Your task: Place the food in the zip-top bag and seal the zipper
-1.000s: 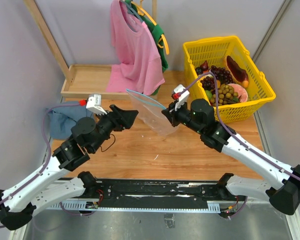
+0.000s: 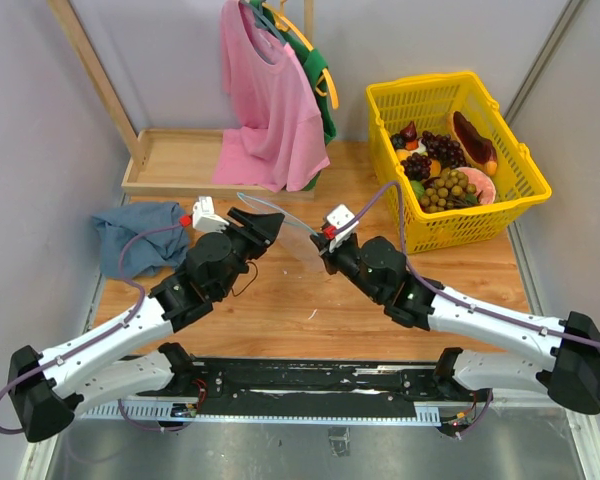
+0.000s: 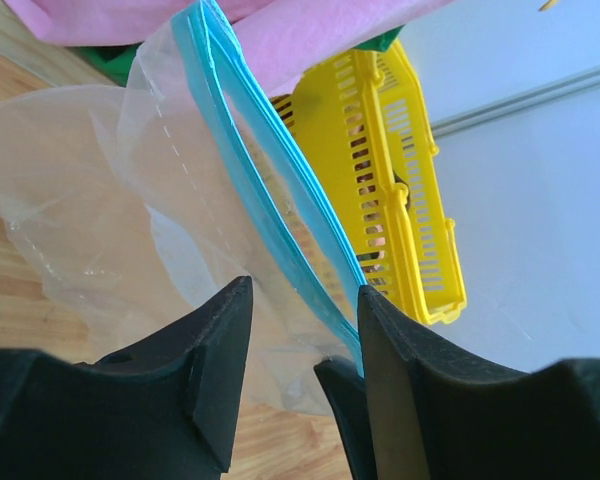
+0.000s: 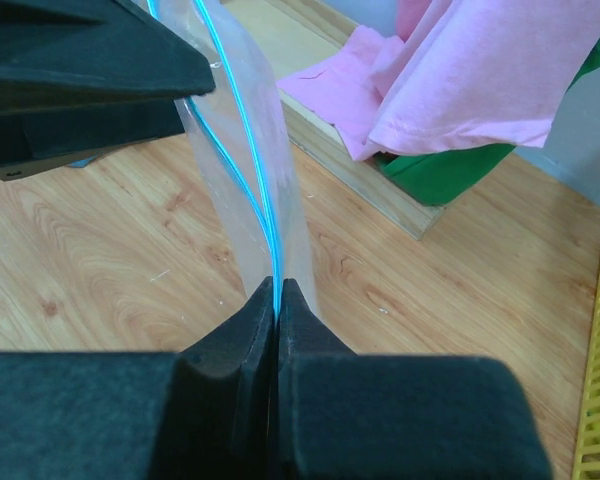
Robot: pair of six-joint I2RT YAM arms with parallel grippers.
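The clear zip top bag (image 3: 90, 190) hangs in the air, its blue zipper strip running along the top. My right gripper is shut on the bag's zipper end, the two blue strips meeting at its fingertips. At the bag's mouth, my left gripper stands part open, fingers apart, with the zipper crossing the view past its fingertips. Whether the left fingers touch the film cannot be made out. No food shows inside the bag. Fruit and other food, including brown-green grapes (image 2: 446, 190) and an eggplant (image 2: 472, 138), lies in the yellow basket (image 2: 525, 185).
A pink shirt (image 2: 270, 110) hangs over a wooden rack (image 2: 180, 160) behind the bag. To the left lies a crumpled blue cloth (image 2: 140, 240). Bare wooden tabletop (image 2: 380, 335) extends in front of both arms.
My left gripper has moved right to the bag's mouth. The right gripper has shifted left and toward the front with the bag, bringing both grippers closer together.
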